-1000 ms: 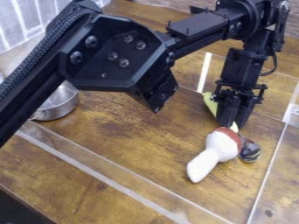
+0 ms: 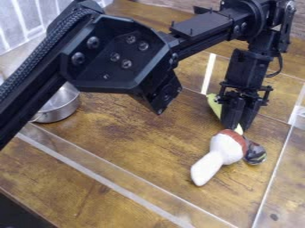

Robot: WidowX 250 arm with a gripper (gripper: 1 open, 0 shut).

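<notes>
My black gripper (image 2: 241, 120) reaches down at the right of the view, its fingers low over a pale yellow-green object (image 2: 216, 106) that is partly hidden behind them. Just in front of the fingertips lies a white object with a red band (image 2: 224, 146) and a dark end. The gripper looks closed on something at its tips, but what it holds is hard to make out.
A metal pot (image 2: 57, 107) stands at the left. The wooden table (image 2: 113, 169) is clear in the front and middle, with light strips across it. The black arm spans the upper part of the view.
</notes>
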